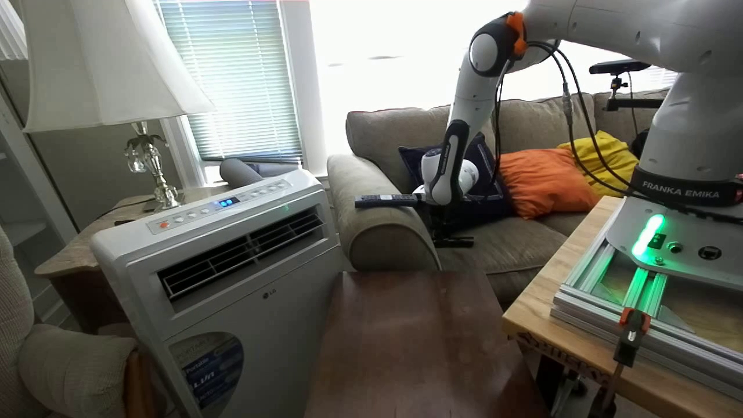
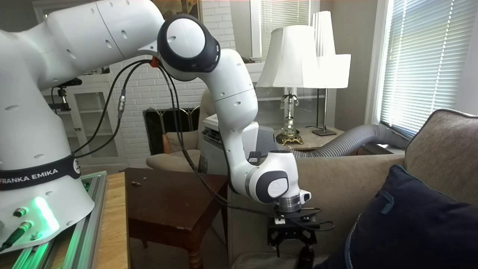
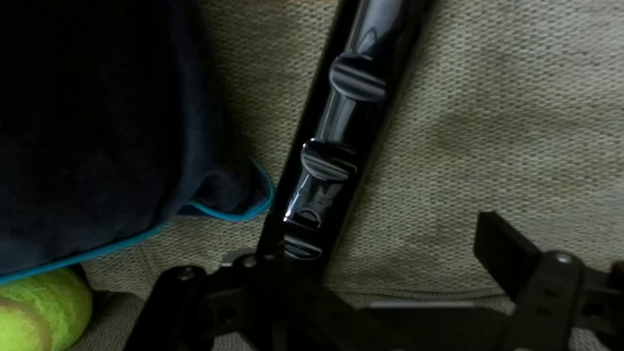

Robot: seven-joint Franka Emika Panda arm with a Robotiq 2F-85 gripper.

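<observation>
A long, glossy black object (image 3: 330,158) with ridged bumps lies on the beige sofa seat. In the wrist view it runs from the top down to my left finger, where its lower end is hidden; I cannot tell whether they touch. The gripper is open just above the seat, its right finger (image 3: 506,251) well apart from the black object over bare fabric. Exterior view 1 shows one end of this object (image 1: 454,242) below the hand. My gripper (image 2: 291,253) points downward beside the sofa arm in exterior view 2.
A navy pillow (image 3: 105,128) with blue piping lies left of the black object, a tennis ball (image 3: 44,310) below it. On the sofa arm rests a dark remote (image 1: 386,201). An orange pillow (image 1: 547,182) and a brown table (image 1: 418,341) are nearby.
</observation>
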